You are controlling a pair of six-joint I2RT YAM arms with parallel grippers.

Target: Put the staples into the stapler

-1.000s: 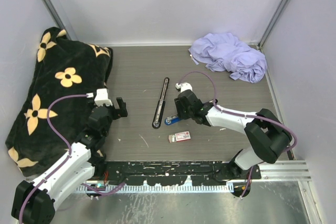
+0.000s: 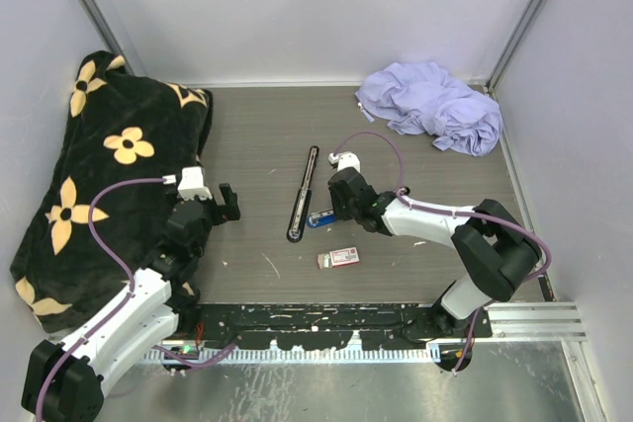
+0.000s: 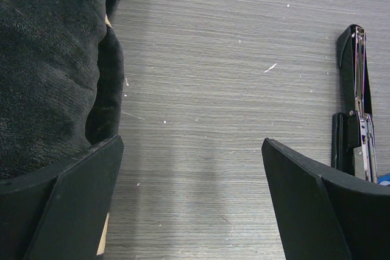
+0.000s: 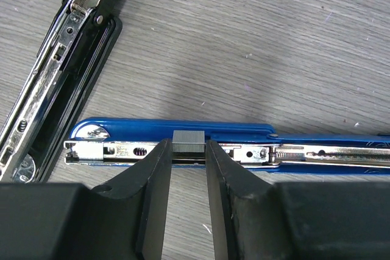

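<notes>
An opened blue stapler (image 4: 128, 127) lies crosswise below my right gripper, which is shut on a small grey staple strip (image 4: 188, 137) held over the stapler's metal channel. The strip touches the channel. An opened black stapler (image 2: 302, 195) lies to its left. A small white-and-red box (image 2: 338, 257) lies nearer the front; it is probably the staple box. My left gripper stands open over bare table at the left, nothing between its fingers.
A dark flowered blanket (image 2: 129, 145) covers the left side. A lilac cloth (image 2: 435, 106) lies at the back right. The table (image 2: 257, 135) is clear behind and left of the staplers.
My right gripper and wrist have shifted slightly toward the back in the top view, and the blue stapler has moved with them. The left arm is still.
</notes>
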